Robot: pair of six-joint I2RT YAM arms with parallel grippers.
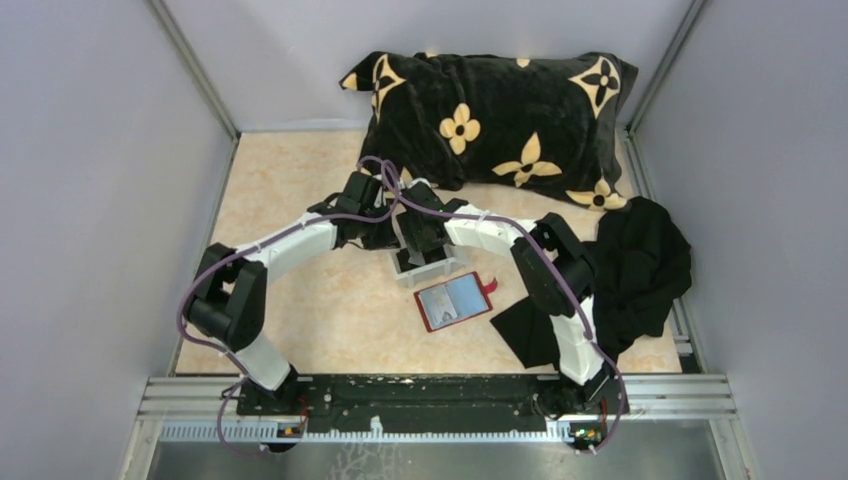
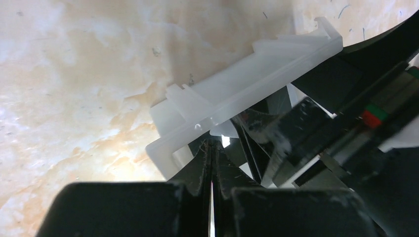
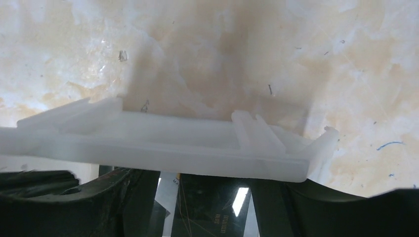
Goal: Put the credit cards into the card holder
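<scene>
The card holder (image 1: 453, 302) lies unfolded on the table, red-edged with clear sleeves; a pale patterned card seems to sit in its left side. Behind it stands a white plastic tray (image 1: 433, 272) with dark cards inside. In the right wrist view a black card (image 3: 210, 202) with small gold lettering shows beyond the tray's rim, between the spread fingers of my open right gripper. My left gripper is shut at the tray's edge, nothing visible between its fingertips. Both grippers crowd over the tray and hide much of its inside.
A black patterned pillow (image 1: 500, 125) fills the back. Dark cloth (image 1: 640, 270) lies at the right, with a flat black piece (image 1: 525, 330) near the front. Table room is free at the left. The two grippers are very close together.
</scene>
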